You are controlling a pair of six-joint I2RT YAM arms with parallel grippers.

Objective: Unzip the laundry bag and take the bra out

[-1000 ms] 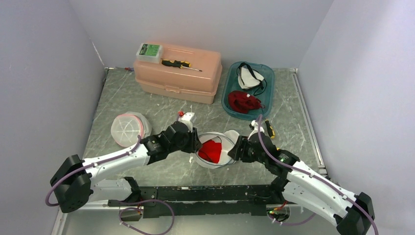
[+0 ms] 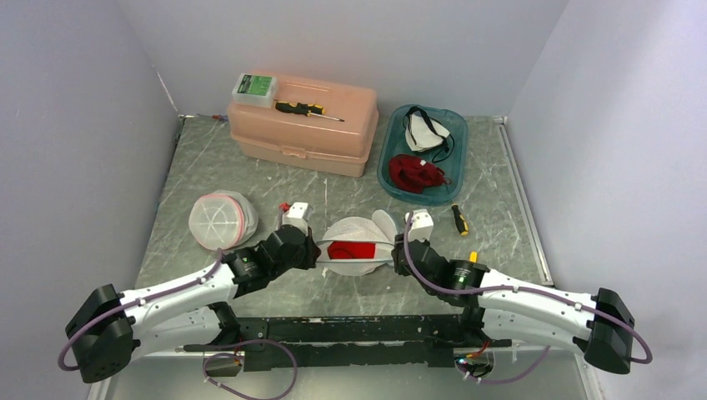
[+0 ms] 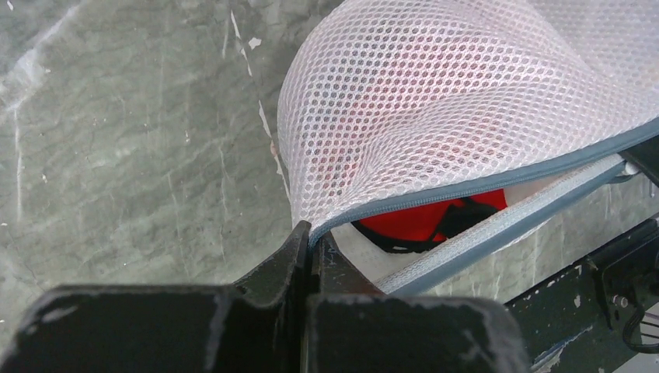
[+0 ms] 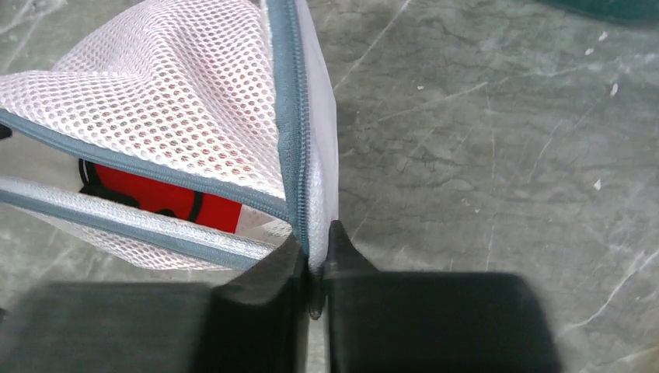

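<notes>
A white mesh laundry bag [image 3: 373,78] with a grey zipper edge [image 3: 482,183] lies between my grippers, its mouth drawn into a narrow slot from side to side. Through the slot shows the red bra [image 2: 351,250] with black trim [image 4: 99,183], inside the bag and partly covered. My left gripper is shut on the rim at the left end of the opening. At the right end, my right gripper has the bag's zipper edge pinched between its close-set fingertips. A round lid flap [image 2: 385,223] stands up behind the right end.
A teal bin [image 2: 387,179] holding a white and a dark red garment stands at back right. Near it lies a screwdriver [image 2: 460,220]. Stacked mesh bags [image 2: 218,221] sit to the left, a pink toolbox [image 2: 308,133] behind. Bare table surrounds the bag.
The bag's mouth went from a wide round opening to a stretched slot. Both grippers moved further apart, and the bra is less exposed. My right gripper closed in on the rim.
</notes>
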